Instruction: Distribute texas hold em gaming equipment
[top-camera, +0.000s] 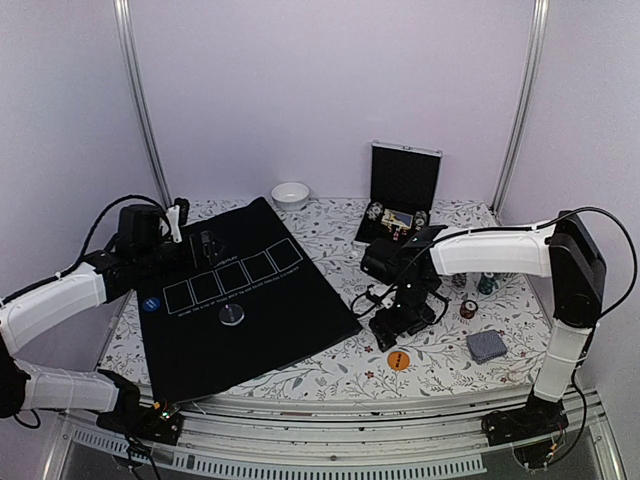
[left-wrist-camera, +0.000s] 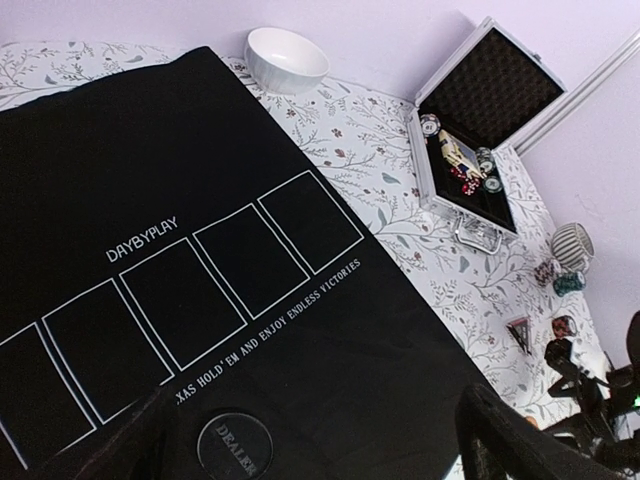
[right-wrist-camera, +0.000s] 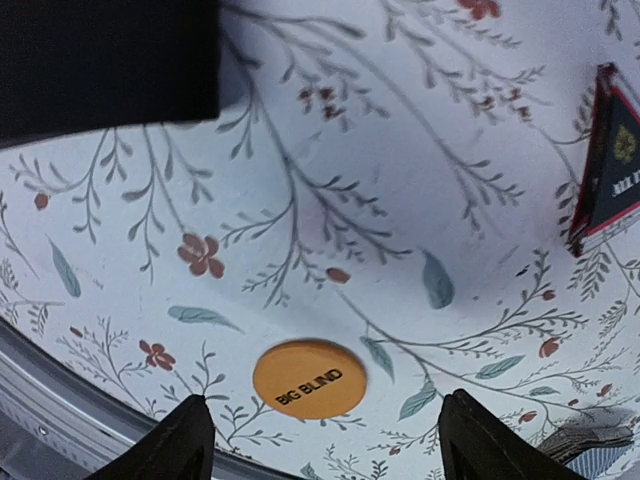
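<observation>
An orange BIG BLIND disc lies flat on the floral cloth near the front edge. My right gripper is over it with its fingers spread; cloth shows between the disc and each finger. On the black mat, printed with several card boxes, rests a clear DEALER disc, and a blue disc sits at the mat's left edge. Above the mat my left gripper stands open and empty. At the back is the open case, holding chips, red dice and cards.
A white bowl stands at the back. To the right are a patterned card stack, a red chip stack and a green chip stack. A dark triangular ALL IN marker lies right of the orange disc. Cloth around the disc is otherwise clear.
</observation>
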